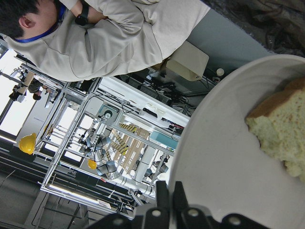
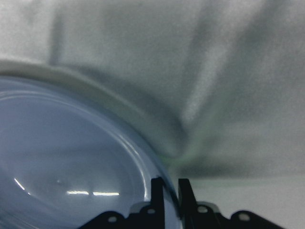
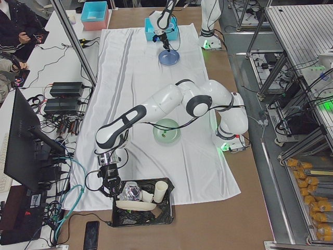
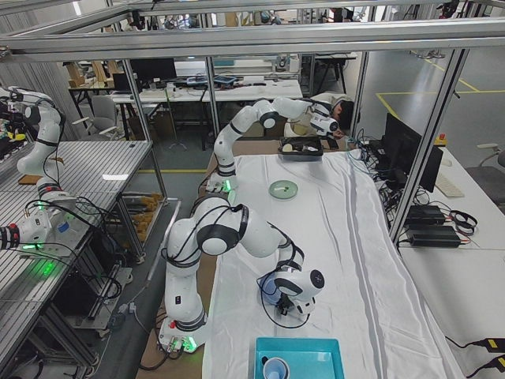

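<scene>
In the left wrist view a white plate (image 1: pixel 224 167) with a slice of bread (image 1: pixel 276 129) is tilted, my left gripper shut on its rim. In the camera left view that gripper is at the left side of a black bin (image 3: pixel 166 213). My right gripper is at a blue plate (image 2: pixel 71 143) on the white cloth at the far end, its fingers either side of the rim, a gap still showing between them.
A green plate (image 3: pixel 166 136) lies mid-table. The bin holds cream cups (image 3: pixel 160 190) and a clear wrapped item (image 3: pixel 130 191). A turquoise tray (image 4: pixel 316 355) stands beside the right arm. Much of the cloth is clear.
</scene>
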